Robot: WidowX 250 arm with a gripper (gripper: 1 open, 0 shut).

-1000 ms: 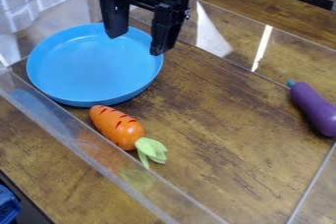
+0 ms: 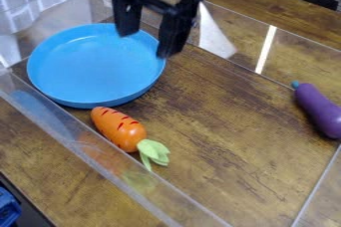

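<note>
The black gripper (image 2: 150, 22) hangs at the top centre over the back of a blue plate (image 2: 94, 70), open and blurred, its two fingers apart with nothing between them. An orange carrot toy (image 2: 118, 127) with pale green leaves lies on the wooden table just in front of the plate. A purple eggplant toy (image 2: 316, 108) lies at the right edge.
A clear plastic wall (image 2: 134, 183) runs along the left front, with a blue object (image 2: 7, 209) in the bottom left corner outside it. The middle and right front of the wooden table (image 2: 233, 161) are bare.
The gripper is now blurred. The plate, carrot and eggplant are unchanged.
</note>
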